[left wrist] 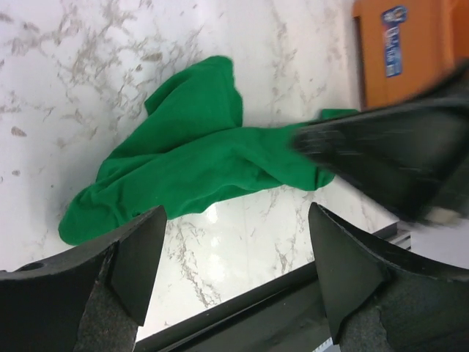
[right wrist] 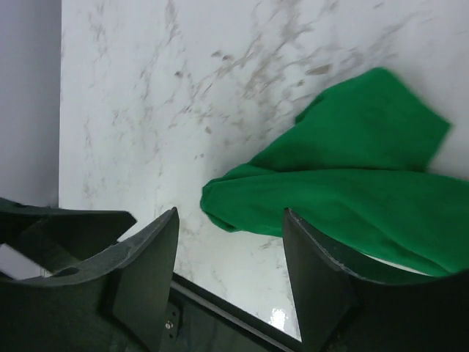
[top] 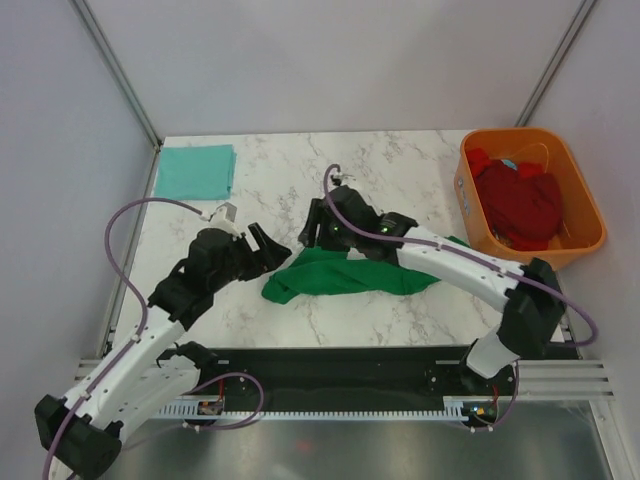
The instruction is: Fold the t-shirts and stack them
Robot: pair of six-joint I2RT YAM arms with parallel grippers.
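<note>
A green t-shirt (top: 370, 282) lies crumpled and elongated across the middle-front of the table, seen also in the left wrist view (left wrist: 190, 169) and right wrist view (right wrist: 344, 205). My left gripper (top: 258, 258) hangs at the shirt's left end, fingers parted. My right gripper (top: 318, 228) is above the shirt's upper left part, open, with nothing seen between its fingers. A folded teal t-shirt (top: 195, 170) lies at the back left.
An orange bin (top: 590, 230) holding red garments stands at the back right. The back middle of the table is clear. The front edge lies just below the green shirt.
</note>
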